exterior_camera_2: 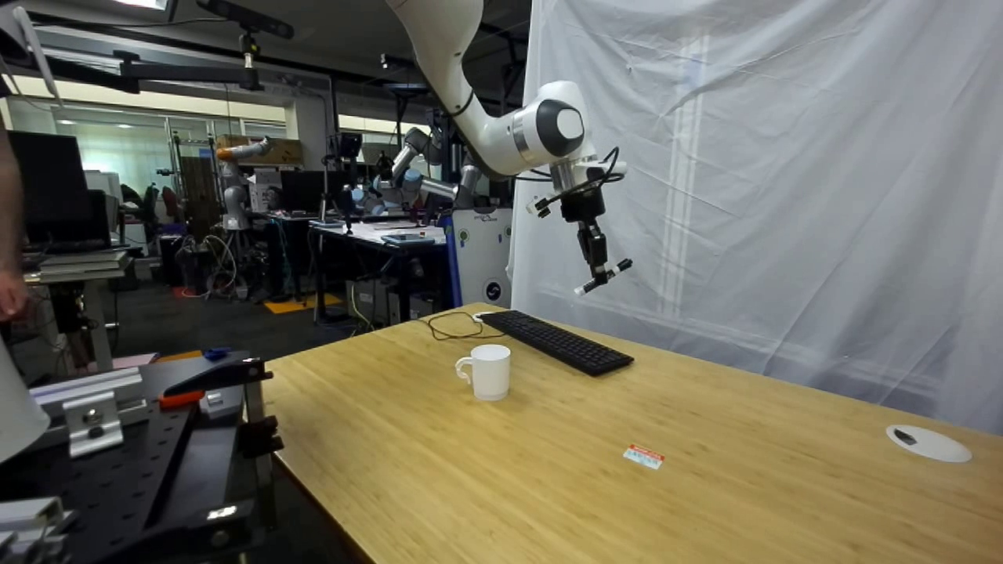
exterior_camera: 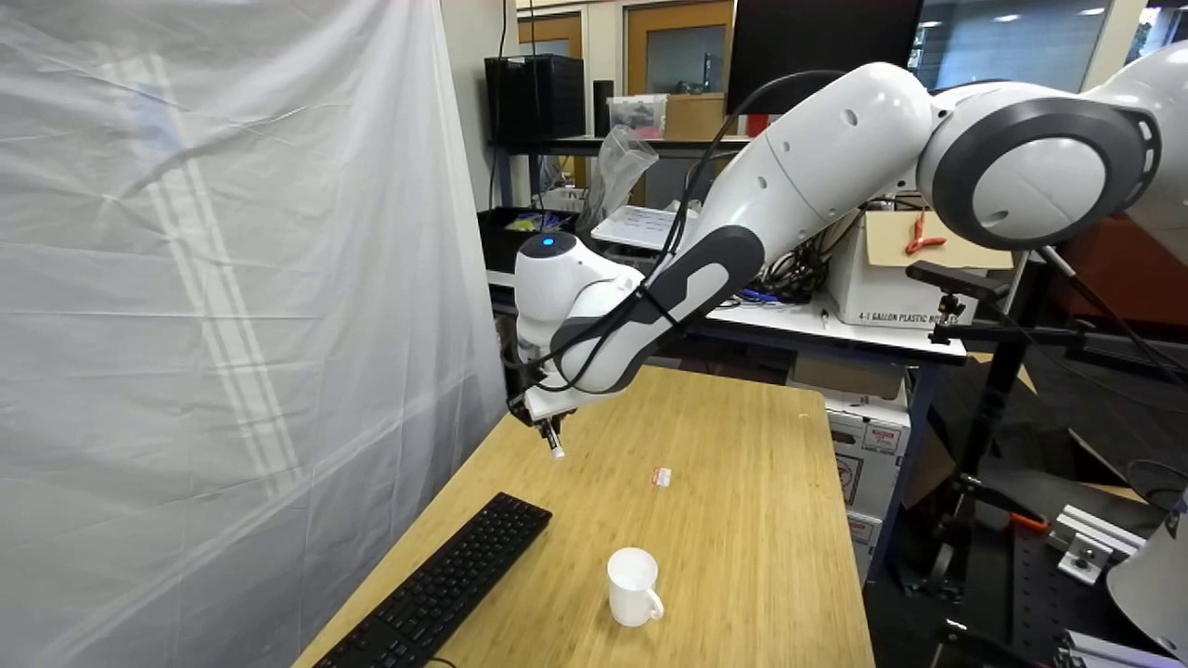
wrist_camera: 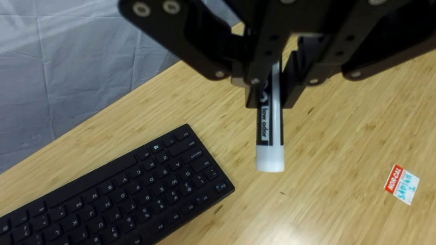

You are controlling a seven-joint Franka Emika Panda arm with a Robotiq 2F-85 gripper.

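Observation:
In the wrist view my gripper is shut on a marker (wrist_camera: pixel 270 157) with a white end and a black label reading "low odor". The marker sticks out from between the fingers, well above the table. Exterior view 2 has the gripper (exterior_camera_2: pixel 602 276) high beyond the keyboard, near the curtain, the marker lying slantwise across its tips. Exterior view 1 puts the gripper (exterior_camera: pixel 548 429) by the table's curtain-side edge, its fingers partly hidden by the arm. A white mug (exterior_camera: pixel 632 586) stands upright on the table, well apart from the gripper.
A black keyboard (exterior_camera_2: pixel 555 340) lies along the curtain side of the table (exterior_camera_2: pixel 451 489). A red-and-white sticker (wrist_camera: pixel 401 184) is flat on the wood. The grey-white curtain (exterior_camera: pixel 223 334) hangs close to the arm. Bare table surrounds the mug on several sides.

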